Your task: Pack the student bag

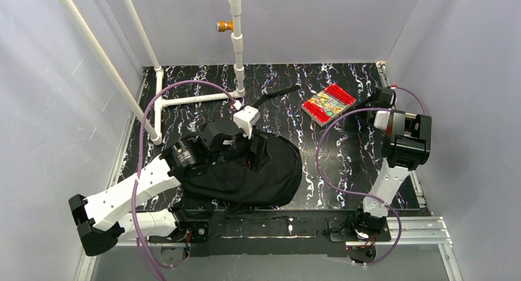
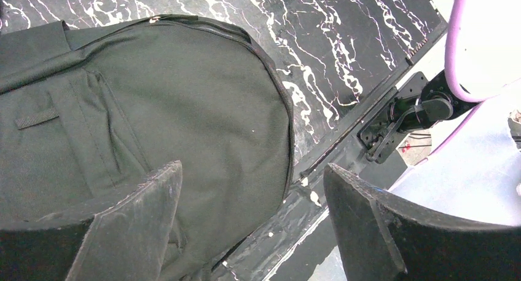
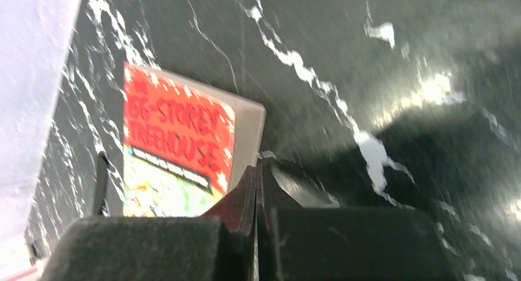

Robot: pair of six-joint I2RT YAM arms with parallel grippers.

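Note:
A book with a red and yellow cover lies flat on the marble table toward the back right. My right gripper is beside the book's right end, its fingers shut together with nothing seen between them. The black fabric bag lies spread over the left front of the table, its zipped edge curving round. Over it hangs my left gripper, its fingers apart and nothing between them.
A white pipe frame stands at the back left, with a black strap beside it. Bare table lies between bag and right arm. Walls enclose the sides and back.

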